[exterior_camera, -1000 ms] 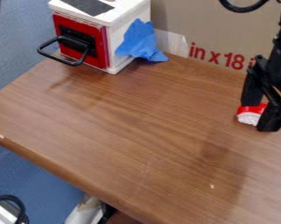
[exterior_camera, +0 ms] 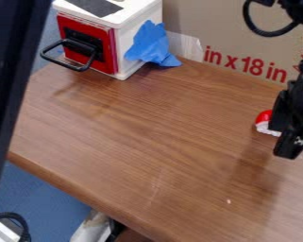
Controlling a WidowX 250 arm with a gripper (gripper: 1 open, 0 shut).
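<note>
My black gripper (exterior_camera: 287, 142) is at the right edge of the camera view, low over the wooden table, in front of a red and white object (exterior_camera: 264, 124) that it partly hides. Whether the fingers are open or shut is unclear.
A white and red box (exterior_camera: 137, 28) with a black handle stands at the back left, a blue cloth (exterior_camera: 153, 45) beside it. Cardboard (exterior_camera: 229, 33) stands along the back. The middle of the table (exterior_camera: 141, 151) is bare. A dark vertical bar fills the left edge.
Over the last second my gripper moved lower, now covering more of the red and white object.
</note>
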